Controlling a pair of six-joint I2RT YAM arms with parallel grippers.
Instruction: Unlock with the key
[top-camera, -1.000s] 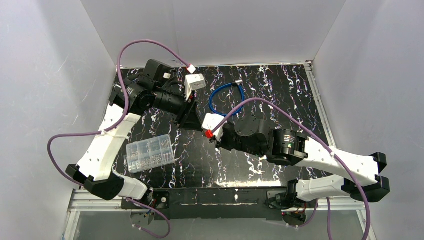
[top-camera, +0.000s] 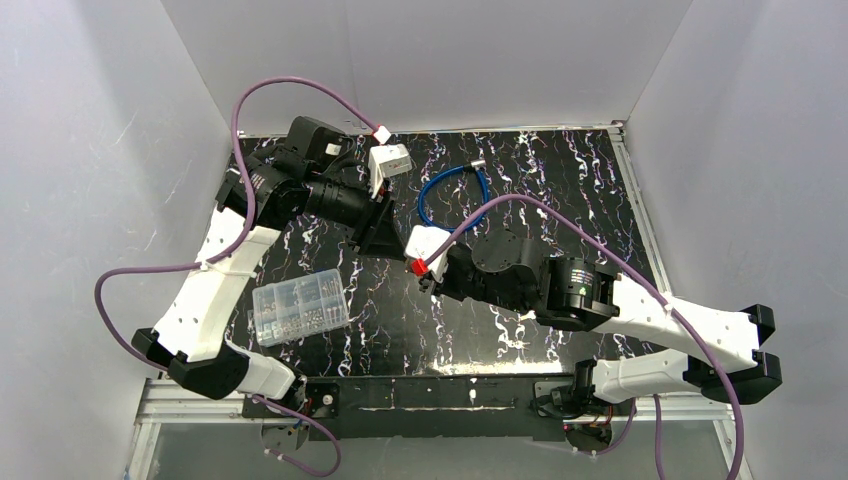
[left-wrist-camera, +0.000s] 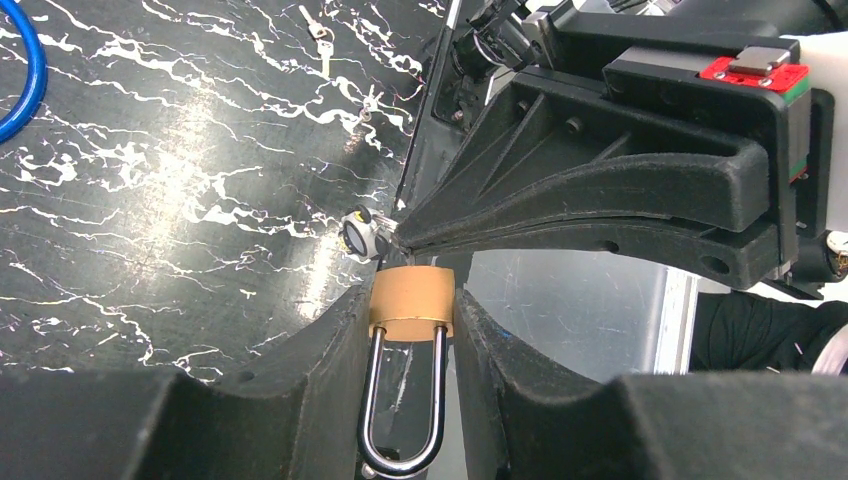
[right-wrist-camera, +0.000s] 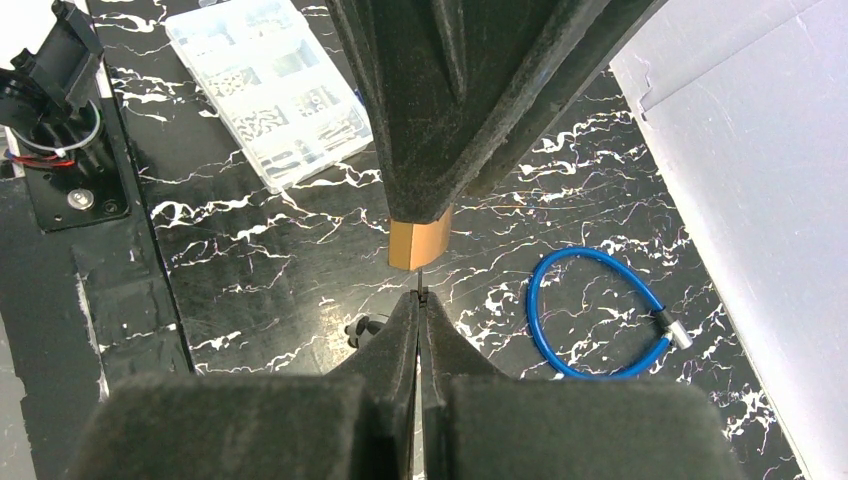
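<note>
The brass padlock hangs from my left gripper, its steel shackle between the fingers; in the right wrist view the padlock body (right-wrist-camera: 420, 243) shows beyond them. My right gripper is shut on a key (right-wrist-camera: 420, 280), whose thin edge sticks out of the fingertips toward the padlock. Whether its tip is in the keyhole I cannot tell. In the left wrist view the right fingertips come up close beside the padlock, hiding most of the key. A small round white-and-black object (left-wrist-camera: 361, 236) shows by those fingertips.
A clear compartment box (top-camera: 300, 307) of small parts lies on the left of the dark marbled table. A blue hose loop (top-camera: 424, 203) is at the back. Small metal key-like objects (left-wrist-camera: 320, 40) show below. Both wrists are close together over the middle.
Both arms are almost still. My right gripper has shifted very slightly in the top view; both grippers stay close together.
</note>
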